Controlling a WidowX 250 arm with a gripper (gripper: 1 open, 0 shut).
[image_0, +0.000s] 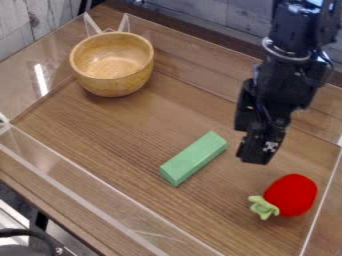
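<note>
My black gripper (250, 136) reaches down from the upper right, its two grey-tipped fingers open and apart over bare table, nothing seen between them. Below and left of it lies a green block (193, 158), tilted diagonally. A red strawberry-like object (286, 194) with a light green leafy end lies at the lower right, below my gripper. A wooden bowl (115, 56) sits at the upper left.
The brown wood-grain table (94, 150) is clear on the left and in the middle except for the bowl and the green block. Its edges show at the lower left and right.
</note>
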